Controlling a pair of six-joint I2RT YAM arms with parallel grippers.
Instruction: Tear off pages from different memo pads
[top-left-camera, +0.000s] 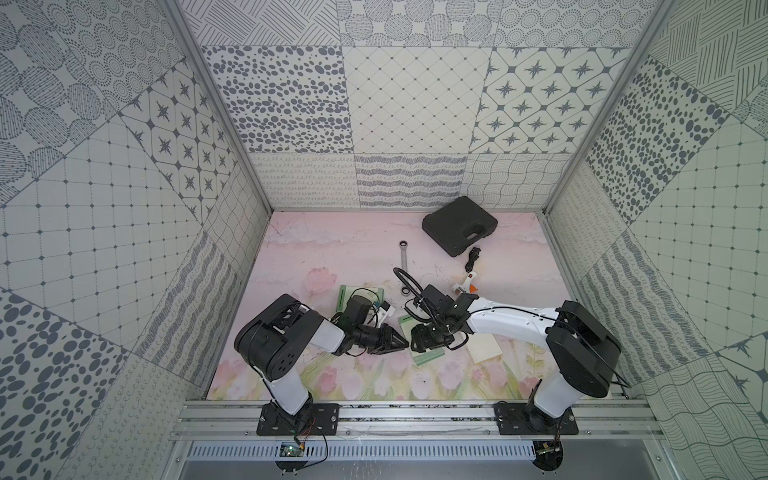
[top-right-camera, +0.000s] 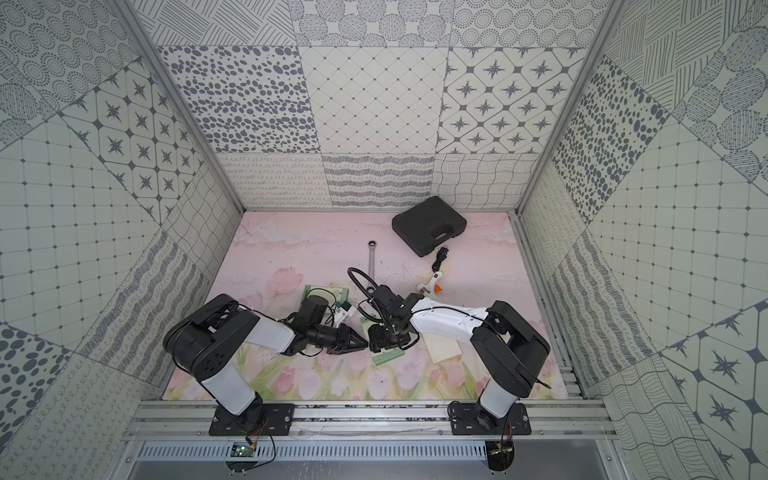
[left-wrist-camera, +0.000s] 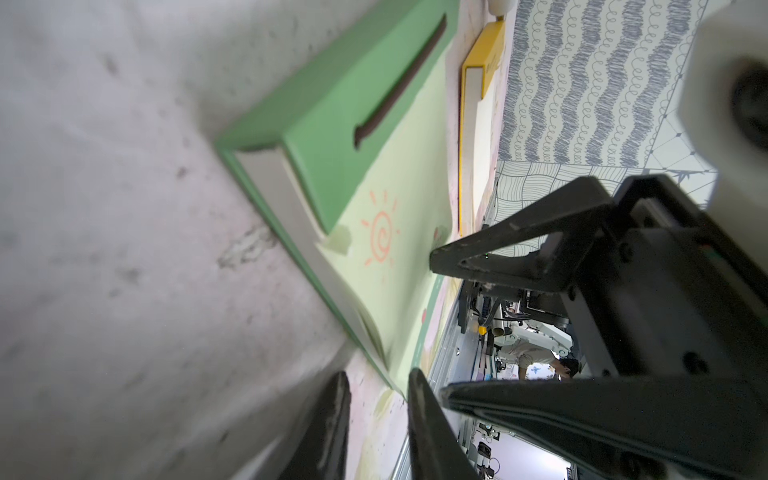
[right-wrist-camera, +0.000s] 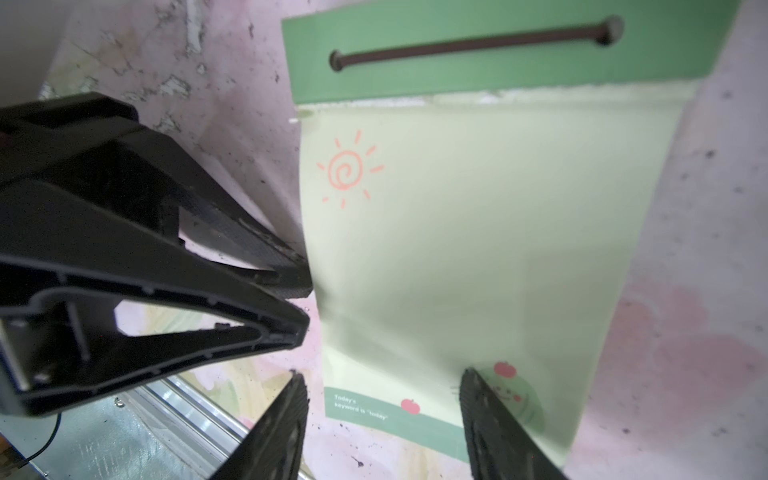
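A green memo pad (right-wrist-camera: 512, 76) with a brown cord through its binding lies on the table between my grippers. Its pale page (right-wrist-camera: 448, 240), printed with an orange sun, still meets the binding, where ragged whitish bits show along the edge. My left gripper points at the page's left edge, its tips a small gap apart; no paper shows clearly between them. Over the pad's lower end is my right gripper, fingers spaced apart, one tip at the page surface. Whether it pinches any paper is unclear. A second green pad (top-left-camera: 342, 297) is partly behind the left arm.
To the right, a cream pad (top-left-camera: 484, 346) lies partly under the right arm. A wrench (top-left-camera: 403, 257), a black case (top-left-camera: 458, 225), a dark coiled item (top-left-camera: 473, 258) and a white-orange object (top-left-camera: 469, 281) are farther back. The back left of the table is clear.
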